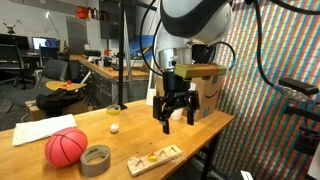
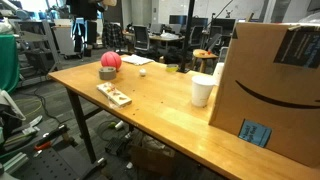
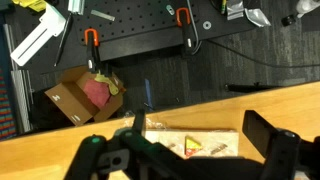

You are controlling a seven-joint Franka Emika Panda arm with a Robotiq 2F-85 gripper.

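My gripper (image 1: 178, 121) hangs above the right edge of the wooden table, pointing down. Its black fingers stand apart and nothing shows between them. A pale, flat wooden tray (image 1: 155, 161) with small yellow and red pieces lies on the table near that edge, below my gripper. In the second exterior view the tray (image 2: 114, 95) sits at the table's left edge, with my gripper (image 2: 88, 45) above and behind it. The wrist view has the tray (image 3: 211, 136) at the bottom, partly covered by my open fingers (image 3: 262, 132).
A red ball (image 1: 66, 147), a tape roll (image 1: 95, 160) and a small white ball (image 1: 114, 127) are on the table. A white cup (image 2: 202, 91) stands by a large cardboard box (image 2: 268, 88). Mid-table is clear. Past the edge lies dark floor (image 3: 170, 80).
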